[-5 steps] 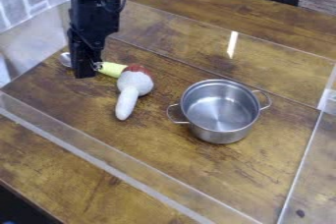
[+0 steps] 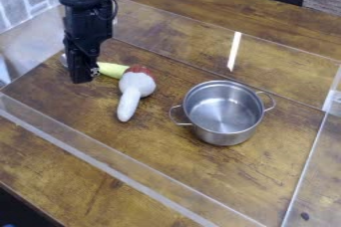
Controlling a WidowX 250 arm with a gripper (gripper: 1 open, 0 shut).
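The black gripper [image 2: 82, 70] hangs low at the upper left, shut, with nothing visible between its fingers. Just right of it lies a pale yellow-green elongated item [image 2: 110, 70], its left end partly behind the gripper. A white item with a long narrow end and a rounded, reddish-tinged top [image 2: 132, 95] rests on the wooden table to the lower right of the gripper. A steel pot [image 2: 222, 113] with two side handles stands empty at the right.
The wooden table [image 2: 147, 176] is clear in front and at the back. Transparent edges or panels run along its left and right sides.
The gripper has shifted slightly left and down over the last second. The pot and the items on the table have stayed in place.
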